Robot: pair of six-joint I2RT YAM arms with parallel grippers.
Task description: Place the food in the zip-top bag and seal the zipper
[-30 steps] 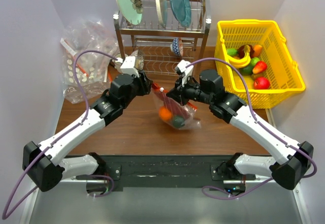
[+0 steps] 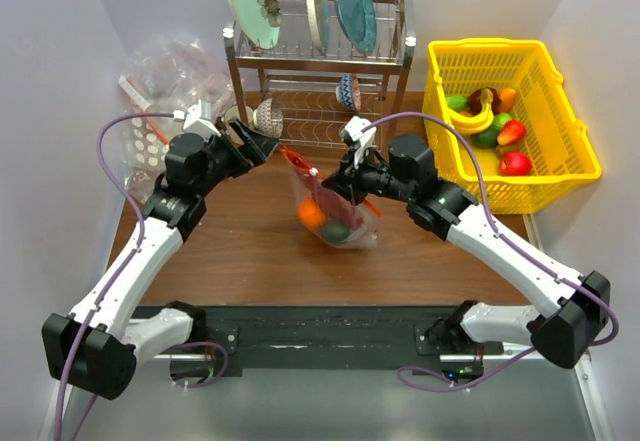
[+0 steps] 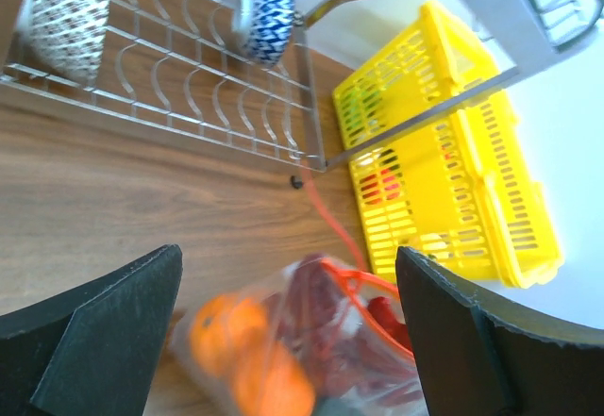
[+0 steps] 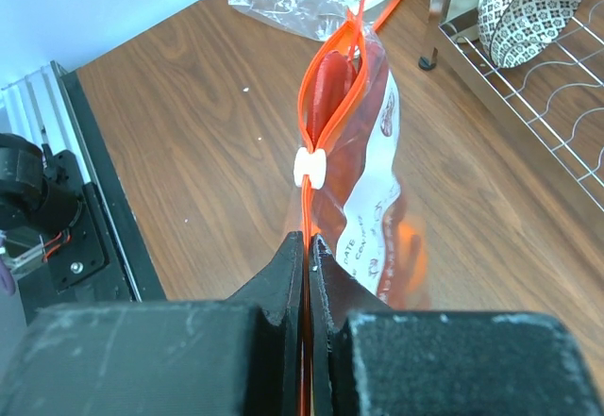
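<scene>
The clear zip bag hangs over the table with an orange fruit, a dark green item and reddish food inside. My right gripper is shut on the bag's orange zipper edge. Just beyond its fingertips the white slider sits on the zipper; past it the orange rims part around a red item. My left gripper stands open, left of the bag's raised open corner. In the left wrist view, the orange rim shows by the right finger, and nothing is gripped.
A dish rack with plates and bowls stands behind the bag. The yellow basket of food is at the right. Several empty bags lie at the back left. Bare table lies in front.
My left gripper has opened and drawn away leftward from the bag's corner, its fingers turning. The bag has swung about beneath my right gripper, which keeps its hold in place.
</scene>
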